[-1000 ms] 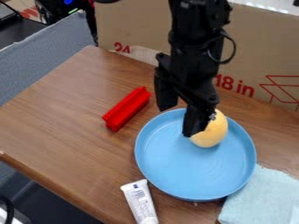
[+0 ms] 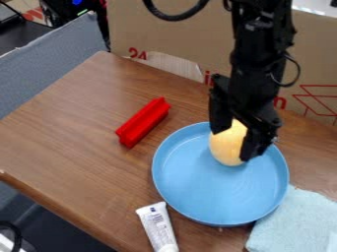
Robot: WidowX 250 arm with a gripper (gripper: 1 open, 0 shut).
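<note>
My black gripper (image 2: pixel 242 126) hangs over the back of a blue plate (image 2: pixel 211 192), its open fingers around the upper part of a pale yellow, rounded object (image 2: pixel 227 149) that rests on the plate. The gripper partly hides that object, and whether the fingers touch it I cannot tell.
A red bar (image 2: pixel 142 122) lies left of the plate on the wooden table (image 2: pixel 73 138). A white tube (image 2: pixel 157 228) is at the front, a pale cloth (image 2: pixel 293 228) at the front right. Cardboard (image 2: pixel 171 39) stands behind. The table's left part is clear.
The gripper has shifted right, from the left side of the yellow object to over it. The yellow object appears slightly further left than before.
</note>
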